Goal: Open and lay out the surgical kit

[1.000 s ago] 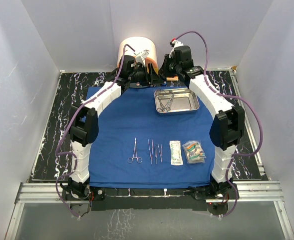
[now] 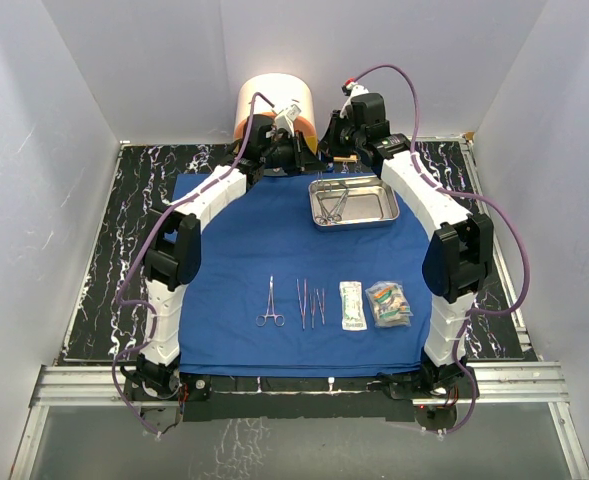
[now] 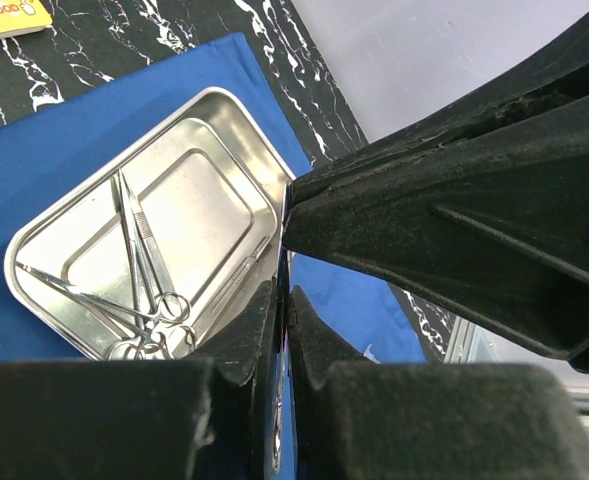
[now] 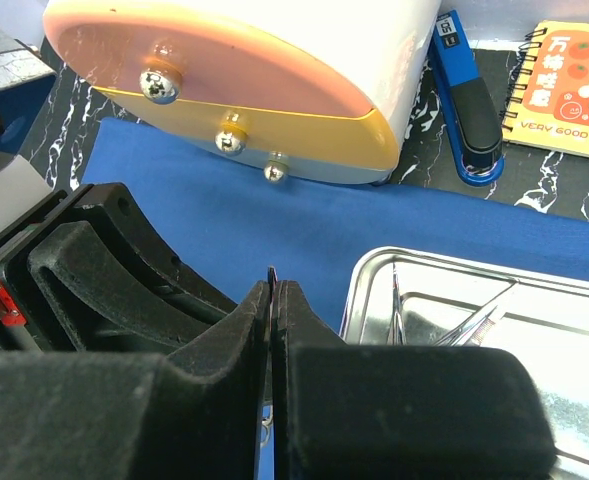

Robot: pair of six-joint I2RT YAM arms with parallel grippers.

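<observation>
A slim metal ringed instrument (image 3: 282, 265) stands upright between both grippers, high over the blue cloth (image 2: 239, 245). My left gripper is shut on its lower length; part of a ring handle shows below the fingers. My right gripper is also shut on it higher up, with only a small tip above the fingers. The instrument's type is hard to tell. More ringed instruments (image 3: 139, 245) lie in the steel tray (image 2: 376, 212). Laid out at the front are forceps (image 2: 270, 306), several thin tools (image 2: 312, 309), a white packet (image 2: 352, 306) and a clear bag (image 2: 388, 304).
A large white and orange rounded object (image 4: 264, 70) stands behind the cloth. Beside it are a blue-black stapler (image 4: 469, 110) and an orange notebook (image 4: 564, 90). Left and middle cloth is free. The two grippers are very close together.
The left gripper has moved slightly. The right gripper has shifted very slightly. Laid-out items have not moved.
</observation>
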